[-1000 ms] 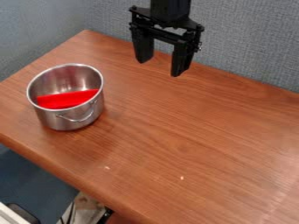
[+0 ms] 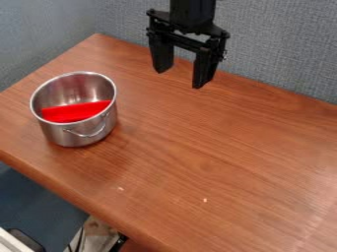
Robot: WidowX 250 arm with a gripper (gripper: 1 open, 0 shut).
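My black gripper (image 2: 183, 67) hangs above the back of the wooden table, its two fingers spread wide with nothing between them. At the table's left stands a steel pot (image 2: 93, 133) with a wire handle. A red object (image 2: 73, 110) lies inside it. The pot is well to the left of and in front of my gripper, apart from it.
The middle and right of the wooden table (image 2: 224, 167) are bare. A grey padded wall (image 2: 290, 49) runs behind it. Past the lower left edge are some cables and other items on a dark floor.
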